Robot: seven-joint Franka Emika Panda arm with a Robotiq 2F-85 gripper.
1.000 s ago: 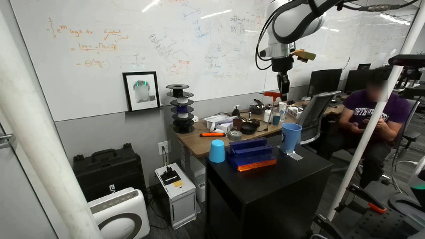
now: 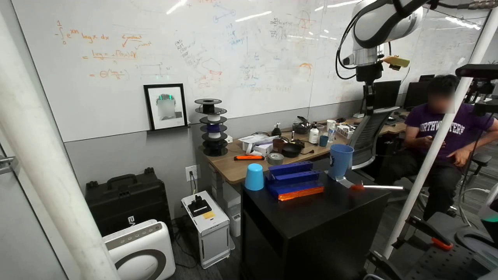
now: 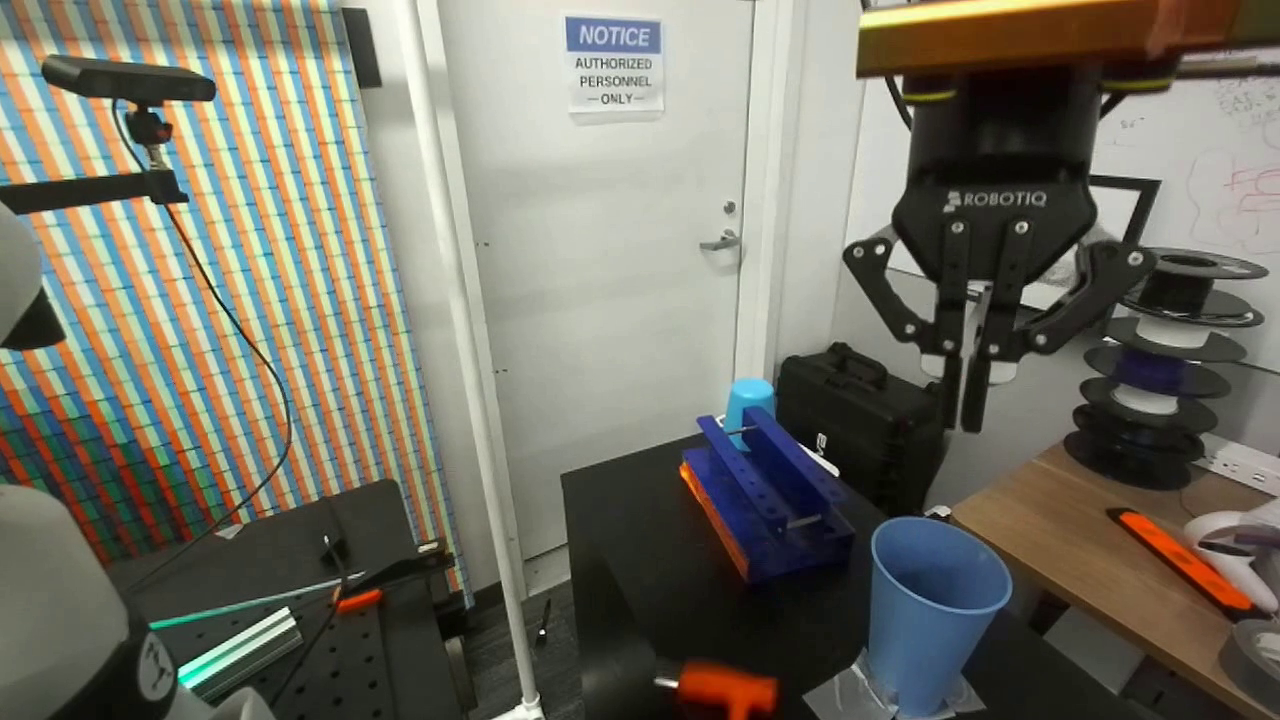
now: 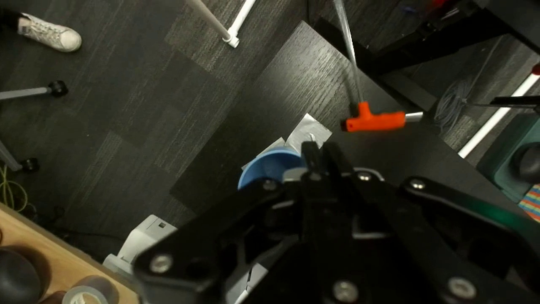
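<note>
The orange T-handled hex key (image 4: 375,121) is out of my gripper, low by the black cabinet top in the wrist view, its shaft sticking out past the cabinet's edge. The same tool's orange handle (image 3: 726,686) shows at the bottom of exterior view 2, slightly blurred; whether it rests fully on the surface I cannot tell. High above the cabinet, my gripper (image 3: 968,420) has its fingers together with nothing between them. Upright on the cabinet stands a blue cup (image 2: 341,161), taped down at its base and partly hidden behind my fingers (image 4: 311,158) in the wrist view.
A blue holder with an orange front (image 2: 298,182) and an upturned light-blue cup (image 2: 254,177) occupy the cabinet's left side. The cabinet's front top (image 2: 303,217) is bare. Behind runs a cluttered wooden desk (image 2: 228,168). A seated person (image 2: 441,126) is at the right.
My gripper moved right in exterior view 1. Earlier it held the hex key by its orange handle; now the tool is down by the cabinet top and the fingers have come together. The hex key slipped out of my gripper's fingers a moment ago and fell beside the blue cup.
</note>
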